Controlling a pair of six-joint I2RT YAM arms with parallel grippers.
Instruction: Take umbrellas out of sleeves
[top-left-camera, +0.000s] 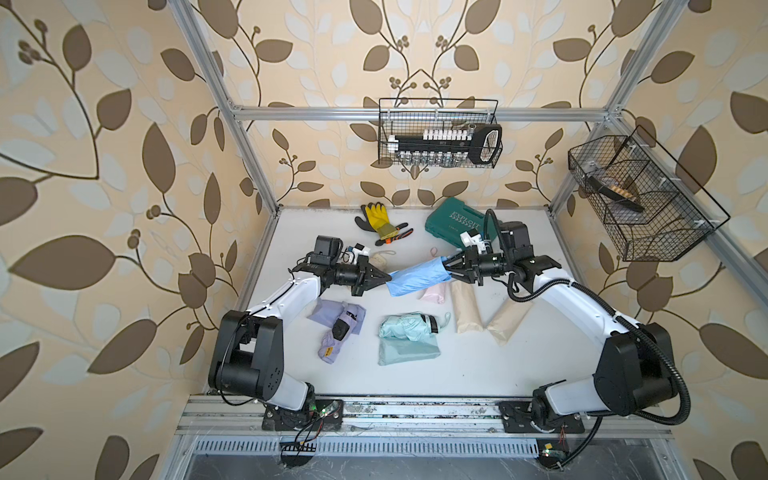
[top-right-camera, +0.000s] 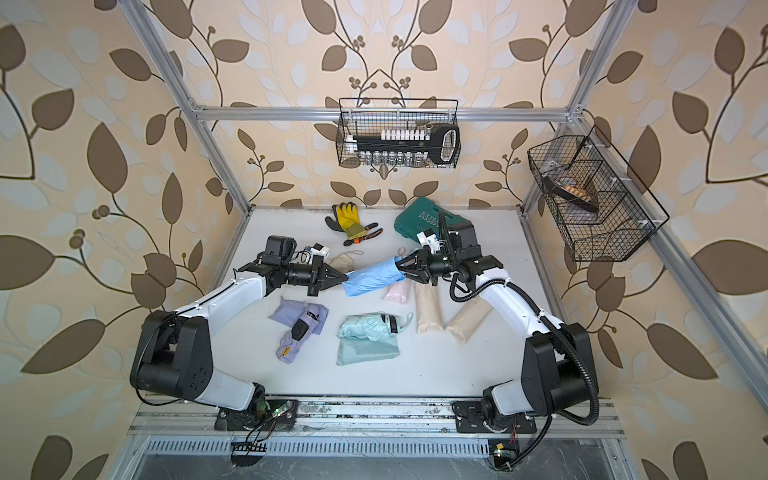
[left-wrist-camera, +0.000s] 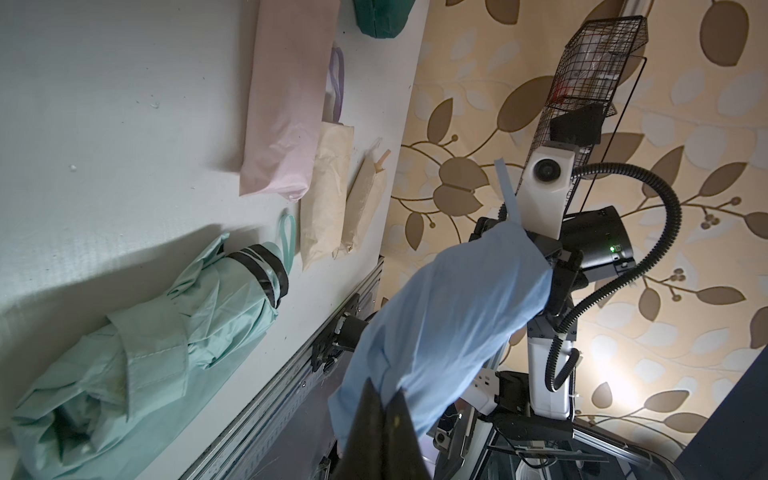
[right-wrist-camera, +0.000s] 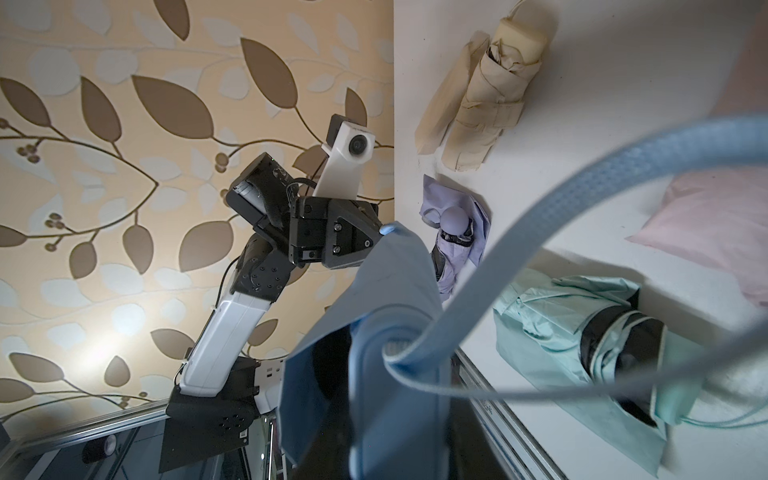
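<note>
A blue umbrella sleeve (top-left-camera: 417, 277) is stretched in the air between my two grippers. At its left end, my left gripper is shut, its fingertips pinching the thin blue cloth. My right gripper is shut on the blue umbrella's handle (right-wrist-camera: 400, 376), which sticks out of the sleeve's open mouth with its wrist strap (right-wrist-camera: 552, 216) looping toward the camera. The rest of that umbrella is hidden inside the sleeve. Below lie a mint umbrella (top-left-camera: 406, 325) on its flat sleeve (top-left-camera: 409, 350), a purple umbrella (top-left-camera: 333, 342), and a beige umbrella (right-wrist-camera: 488, 104) with its sleeve alongside.
A pink sleeved umbrella (left-wrist-camera: 288, 104) and two cream ones, both to its right (top-left-camera: 509, 319), lie on the table. Yellow-black gloves (top-left-camera: 376, 220) and a green case (top-left-camera: 456, 221) are at the back. Bare table (top-left-camera: 472, 364) shows at the front right.
</note>
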